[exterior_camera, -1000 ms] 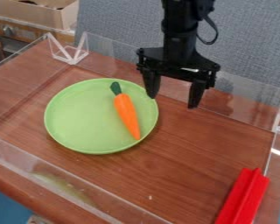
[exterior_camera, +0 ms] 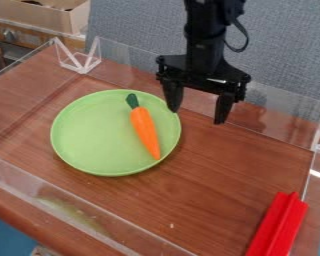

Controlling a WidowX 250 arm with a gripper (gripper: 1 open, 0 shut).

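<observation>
The black gripper (exterior_camera: 198,112) hangs open above the wooden table (exterior_camera: 203,200), over the area just right of and behind a green plate (exterior_camera: 89,140), with nothing between its fingers. An orange toy carrot (exterior_camera: 144,131) with a dark green top lies on the right part of the plate.
Two red bars (exterior_camera: 278,226) lie side by side at the front right. Clear low walls with white brackets edge the table. A cardboard box (exterior_camera: 36,15) stands beyond the back left corner. The middle right of the table is bare.
</observation>
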